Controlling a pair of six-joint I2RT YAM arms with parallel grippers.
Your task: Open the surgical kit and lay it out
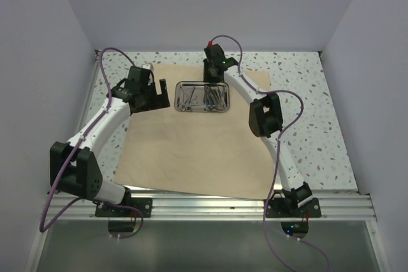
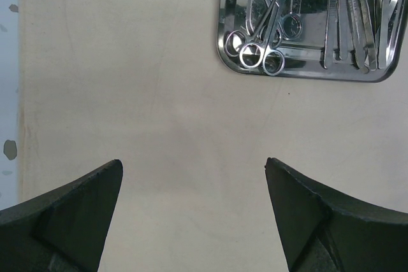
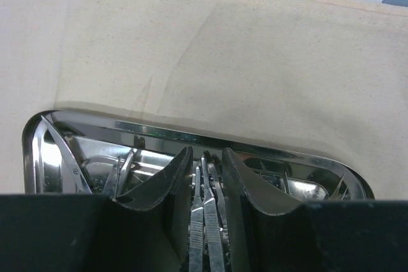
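A metal tray (image 1: 188,109) of surgical instruments rests on the beige cloth. In the left wrist view it holds scissors (image 2: 250,54) at the left and several slim instruments (image 2: 368,36) at the right. My right gripper is over the tray's back part, its fingers part apart, with handles of slim instruments (image 3: 212,234) showing below and between them; whether it touches them I cannot tell. My left gripper (image 1: 162,93) is open left of the tray, nothing between its fingers.
The beige cloth (image 1: 191,151) is bare in front of the tray and narrow behind it. The speckled table (image 1: 306,125) shows around the cloth. Grey walls stand at the back and both sides.
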